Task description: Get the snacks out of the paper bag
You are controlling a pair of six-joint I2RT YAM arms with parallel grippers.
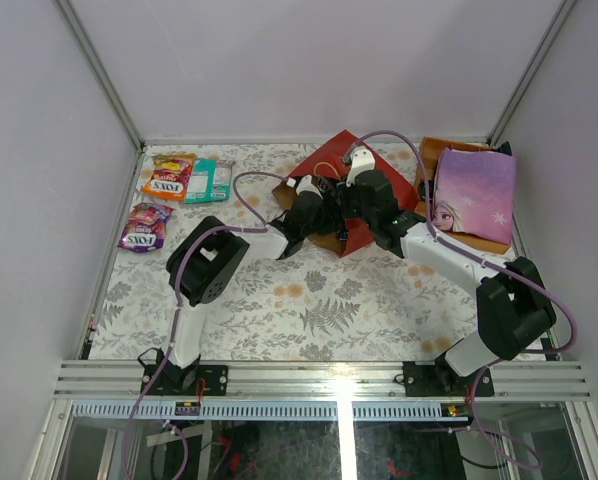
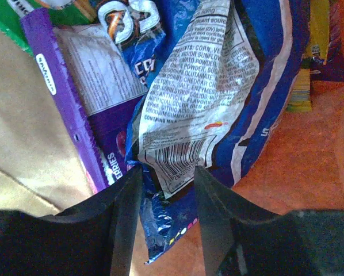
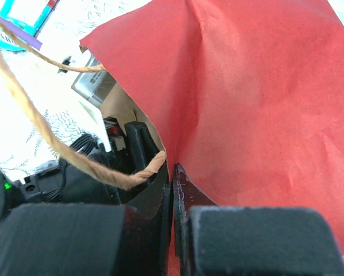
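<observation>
The red paper bag lies tilted at the table's back middle, its mouth toward my left arm. Inside it, the left wrist view shows a dark blue snack packet with a white label, beside a purple packet and a green one. My left gripper is part open at the bag's mouth, its fingertips on either side of the blue packet's near end; whether they touch it cannot be told. My right gripper is shut on the bag's edge, red paper running into its fingers.
An orange packet, a teal packet and a purple packet lie at the back left. A box with a pink-purple cover stands at the back right. A twine handle loops before the bag's mouth. The front tabletop is clear.
</observation>
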